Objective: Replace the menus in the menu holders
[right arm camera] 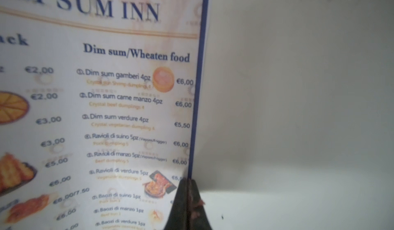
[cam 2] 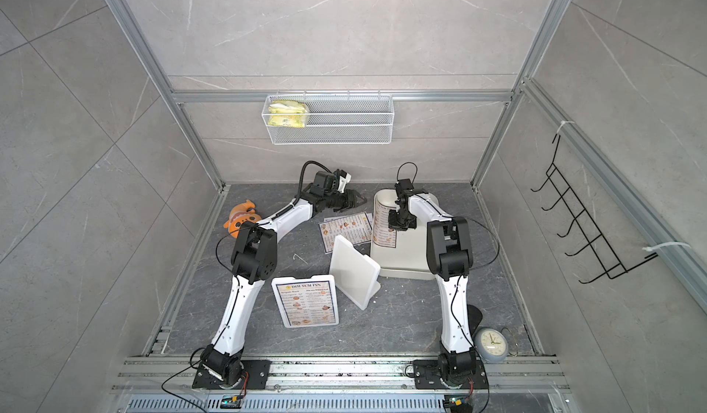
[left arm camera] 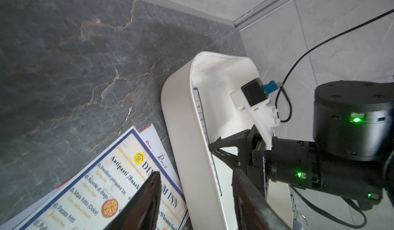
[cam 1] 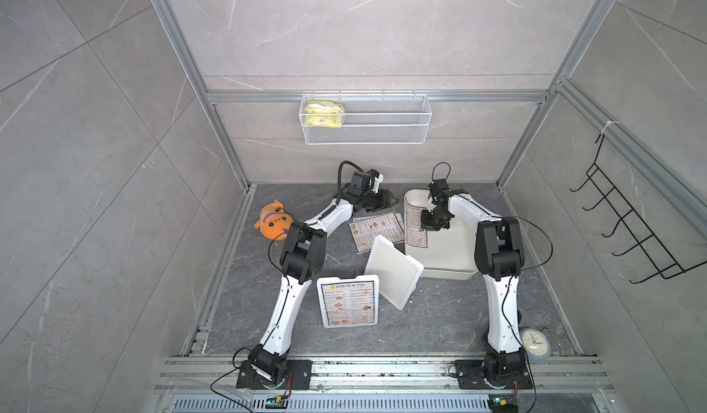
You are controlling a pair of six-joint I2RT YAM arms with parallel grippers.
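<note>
A Dim Sum Inn menu (cam 1: 415,221) lies along the left side of the cream tray (cam 1: 450,274). My right gripper is shut, its tips touching the menu's right edge; whether that edge is pinched cannot be seen. In the left wrist view, those fingers (left arm camera: 229,144) sit just inside the tray's near wall. My left gripper stands open and empty outside that wall, above a pile of menus (left arm camera: 119,176). One white holder (cam 1: 372,281) shows a menu; a second white holder (cam 1: 394,271) beside it turns a blank face to the camera.
An orange plush toy (cam 1: 274,221) lies at the left, beyond my left arm. A small clock (cam 1: 535,343) is at the front right. High on the back wall hangs a white wire basket (cam 1: 383,118). The front middle of the table is partly taken up by the two white holders.
</note>
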